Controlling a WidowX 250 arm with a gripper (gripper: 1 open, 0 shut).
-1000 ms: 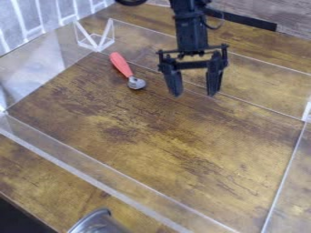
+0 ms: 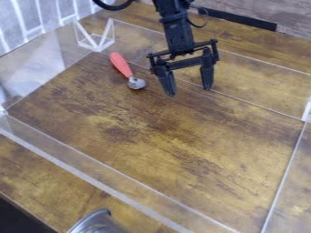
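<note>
My black gripper (image 2: 188, 80) hangs over the upper middle of the wooden floor, its two fingers spread open with nothing between them. To its left lies a red-handled tool (image 2: 119, 64) with a round metal end toward the gripper, apart from the fingers.
A clear-walled enclosure (image 2: 73, 150) borders the wooden work area, with a clear triangular bracket (image 2: 95, 38) at its back left corner. A metal object (image 2: 95, 224) sits outside at the bottom edge. The middle and right of the floor are clear.
The gripper has moved left and somewhat up in the view, closer to the red-handled tool, which lies where it was.
</note>
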